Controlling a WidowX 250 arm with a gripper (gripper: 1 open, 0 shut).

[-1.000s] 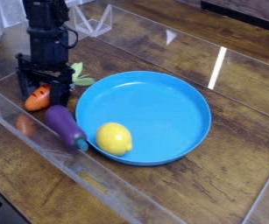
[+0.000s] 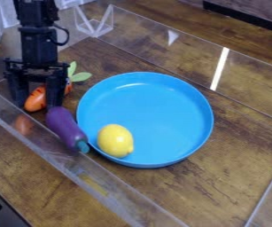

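Note:
The black gripper is at the left of the camera view, low over an orange carrot with green leaves, its fingers open around or over it; the carrot is partly hidden by them. Just in front lies a purple eggplant-like toy, left of a blue plate. A yellow lemon sits on the plate's lower left part.
A clear plastic wall runs diagonally along the lower left. The wooden table is clear to the right of and behind the plate.
The gripper has shifted slightly left over the last second. More of the carrot's middle is hidden, and its leaves appear slightly shifted.

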